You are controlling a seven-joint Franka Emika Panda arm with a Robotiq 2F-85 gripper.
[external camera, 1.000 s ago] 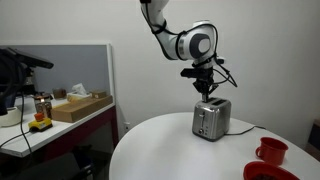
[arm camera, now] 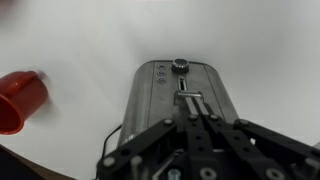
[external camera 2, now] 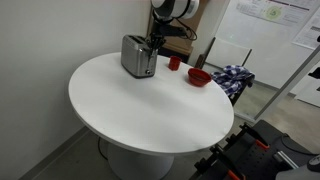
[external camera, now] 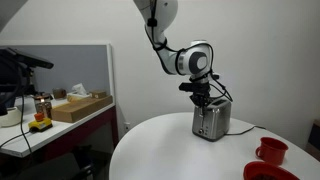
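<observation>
A silver toaster [external camera: 211, 122] stands upright on the round white table. In the wrist view its control end [arm camera: 168, 88] shows a round black knob [arm camera: 180, 66], small buttons on one side and a lever [arm camera: 187, 97] below the knob. My gripper is shut with nothing visible between its fingers. Its fingertips are right by the lever; whether they touch it I cannot tell. From the side, the gripper [external camera: 203, 101] points down at the toaster's upper front end.
A red mug [external camera: 271, 151] and a red bowl [external camera 2: 198, 77] stand to one side of the toaster. The toaster's black cord [external camera: 243, 130] runs behind it. A checked cloth [external camera 2: 233, 80] lies past the bowl. Much of the white tabletop [external camera 2: 140, 110] is bare.
Over the last second my gripper has moved down along the toaster's front end, from above its top to beside its upper part. The toaster looks unmoved.
</observation>
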